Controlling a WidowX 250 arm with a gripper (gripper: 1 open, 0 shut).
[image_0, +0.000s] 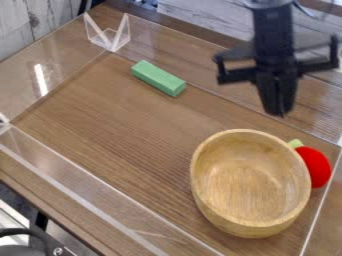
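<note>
My gripper (278, 108) hangs above the table at upper right, a dark housing with its narrow tip pointing down, shut with nothing visible between its fingers. Below it a wide wooden bowl (251, 200) sits at the lower right. A red object with a pale green top (313, 166) lies against the bowl's right side, partly hidden by it. A green block (159, 78) lies flat at upper middle, left of my gripper.
A clear plastic object (107, 33) stands at the upper left. The wooden table (100, 150) is clear in its middle and left. A dark object sits at the bottom left corner.
</note>
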